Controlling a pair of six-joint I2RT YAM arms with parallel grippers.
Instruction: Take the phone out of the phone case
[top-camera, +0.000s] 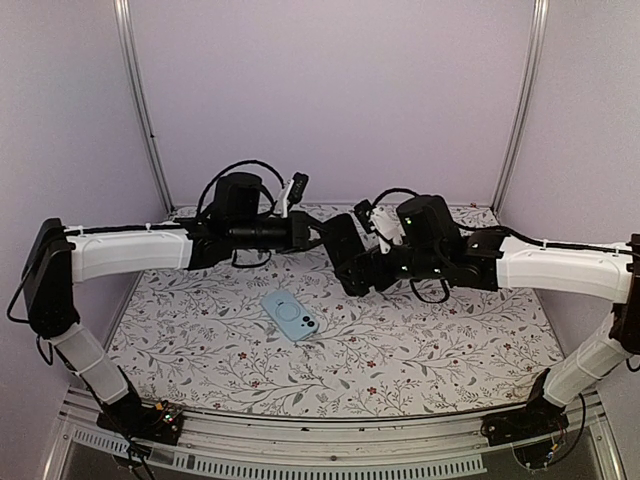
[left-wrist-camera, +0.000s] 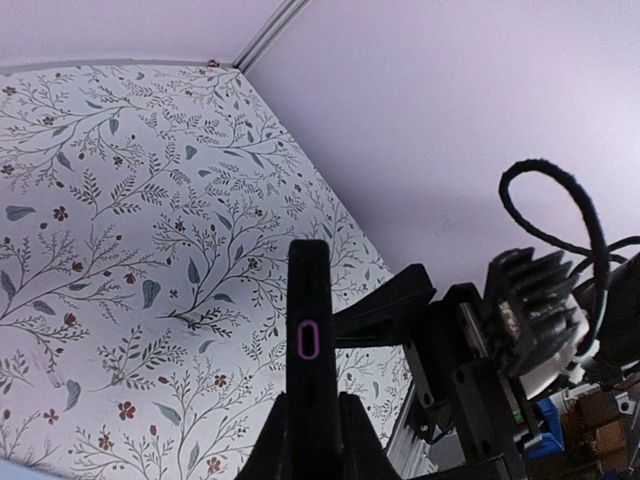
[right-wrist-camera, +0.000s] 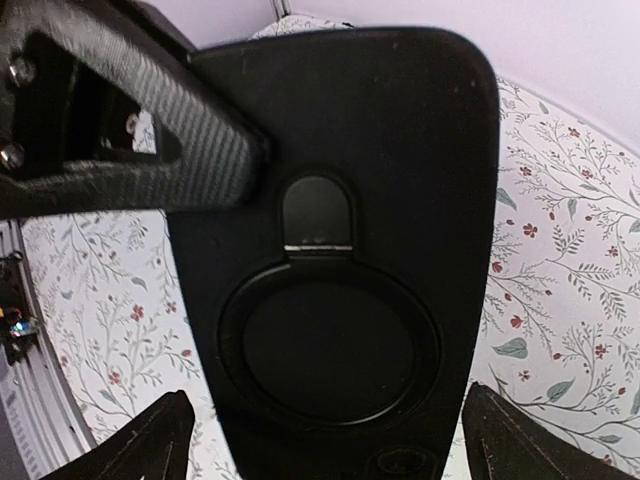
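A black phone case (top-camera: 344, 245) with a round ring and a stand hinge on its back hangs in the air between the arms. My left gripper (top-camera: 322, 228) is shut on its upper end. In the right wrist view a left finger (right-wrist-camera: 215, 150) presses over the case's upper left edge. Edge-on in the left wrist view, the case (left-wrist-camera: 312, 340) shows a pink-rimmed button. My right gripper stands open around the lower end, with a slim gap on one side. Whether a phone is inside is hidden. A pale blue phone (top-camera: 290, 315) with a ring lies on the table.
White floral cloth covers the table (top-camera: 450, 350), clear at the front and on both sides. Walls close in the back, left and right. A ribbed rail (top-camera: 330, 465) runs along the front edge.
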